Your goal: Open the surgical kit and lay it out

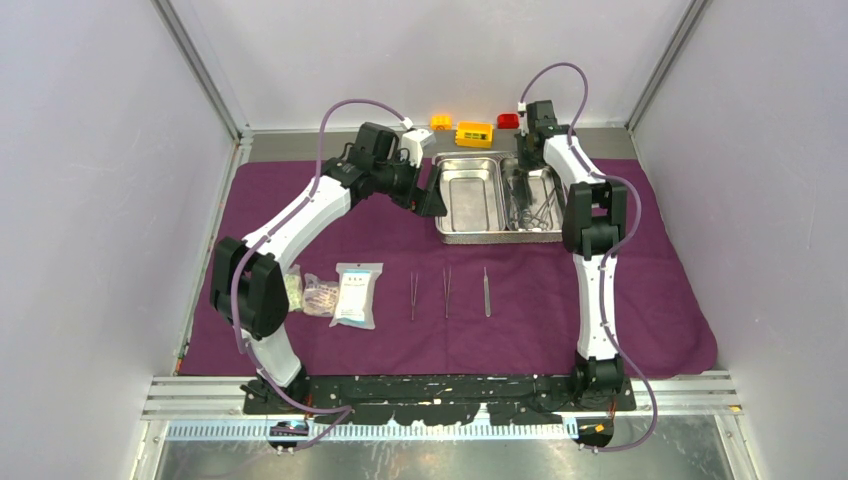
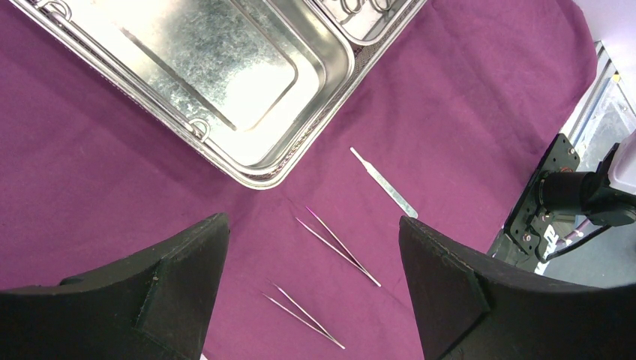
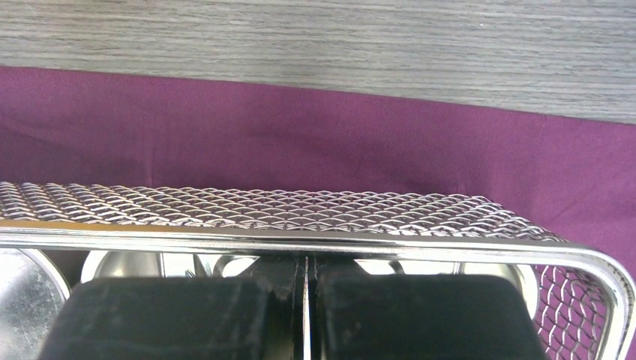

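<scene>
The metal kit (image 1: 500, 238) is a mesh basket holding two steel trays. Its left tray (image 1: 468, 200) is empty; looped-handled instruments (image 1: 541, 216) lie in the right tray. My right gripper is shut over that tray by the far mesh wall (image 3: 300, 210), its tips just inside the rim. Whether anything thin sits between them cannot be seen. Over the kit's left edge, my left gripper stands open and empty. Two tweezers (image 2: 339, 251) (image 2: 305, 315) and a scalpel handle (image 2: 388, 186) lie spaced in a row on the purple cloth.
Left of the tweezers lie a white printed pouch (image 1: 355, 295) and clear bags (image 1: 320, 297). Yellow bins (image 1: 474, 135) and a red one (image 1: 508, 121) stand behind the kit. Bare cloth (image 1: 530, 300) stretches right of the scalpel handle.
</scene>
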